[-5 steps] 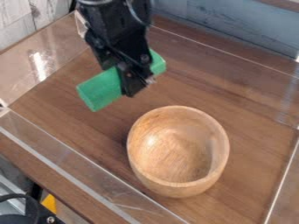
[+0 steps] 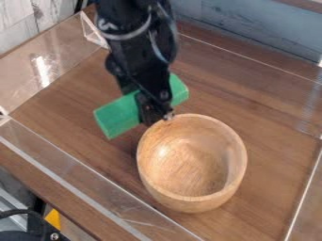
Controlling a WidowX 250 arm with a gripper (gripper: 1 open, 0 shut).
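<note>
My black gripper (image 2: 149, 102) hangs from the top middle of the camera view, shut on a green block (image 2: 119, 116). The block is held at a slant, partly hidden by the gripper, just above and to the left of a round wooden bowl (image 2: 191, 169). The bowl stands on the wooden table, and no object shows inside it.
The wooden table (image 2: 257, 94) is clear to the right and behind. Clear plastic edging runs along the left and front left, with cables and a yellow object (image 2: 53, 218) beyond at the bottom left. A pale blue wall closes the back right.
The gripper and green block came down toward the bowl from higher up, and in the last moment shifted slightly right. The bowl stayed in place.
</note>
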